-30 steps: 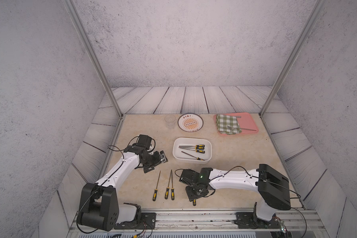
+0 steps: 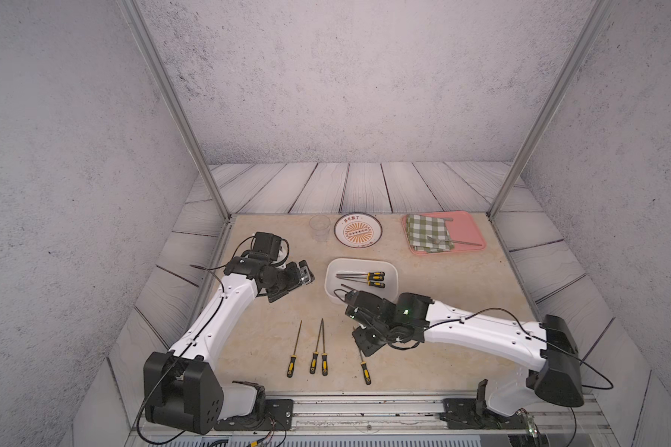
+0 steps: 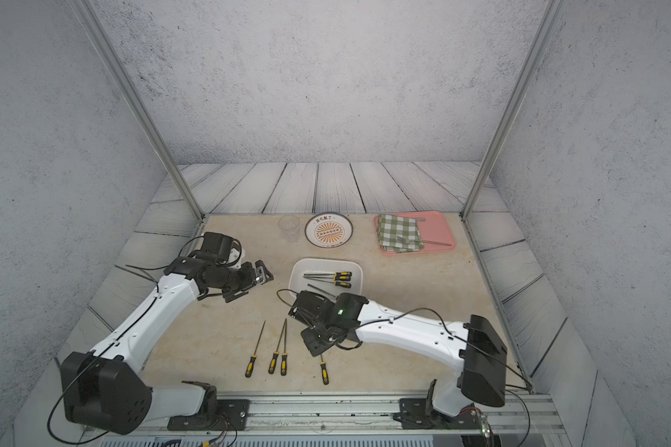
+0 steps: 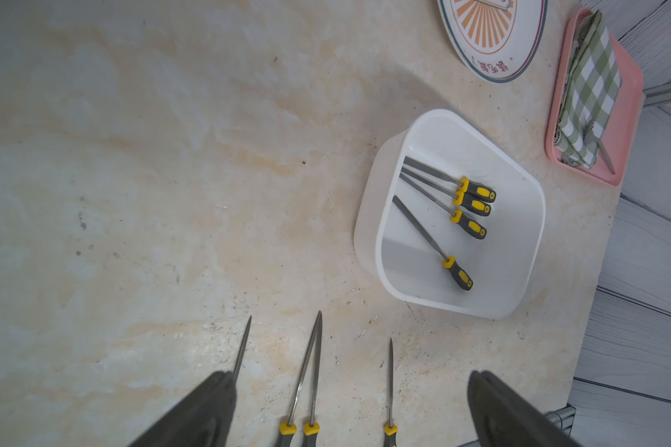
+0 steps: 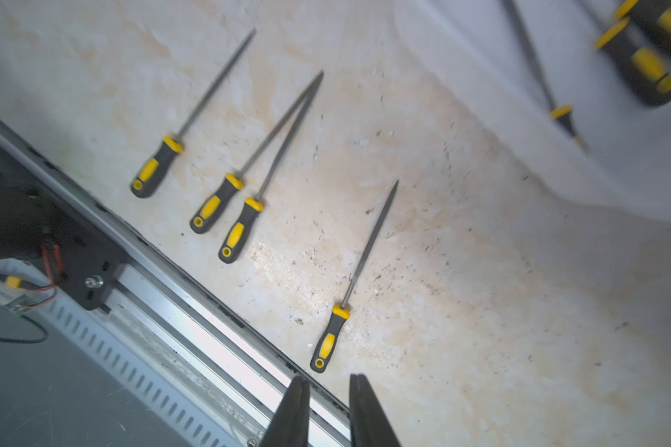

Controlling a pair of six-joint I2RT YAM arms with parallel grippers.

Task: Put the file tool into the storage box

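Several yellow-black files lie in the white storage box [image 4: 499, 264]. Three files stand out at front left: a left one [image 5: 153, 167] and a crossed pair [image 5: 238, 231]. Another file [image 5: 329, 338] lies alone nearer the right. My left gripper [image 2: 305, 274] hangs left of the box, its blurred fingers wide apart in its wrist view, empty. My right gripper is above the lone file, near the box's front. Its fingertips show a narrow gap at the bottom of its wrist view, with nothing visible between them; whether it grips anything is unclear.
A plate [image 2: 358, 232] and a faint clear cup [image 2: 320, 228] stand at the back. A pink tray [image 2: 469, 229] with checked cloth [image 2: 425, 232] is at back right. The table's right side behind the right arm is clear.
My right gripper has moved back toward the box, uncovering more of the lone file on the table. My left arm has lifted and shifted slightly toward the back.
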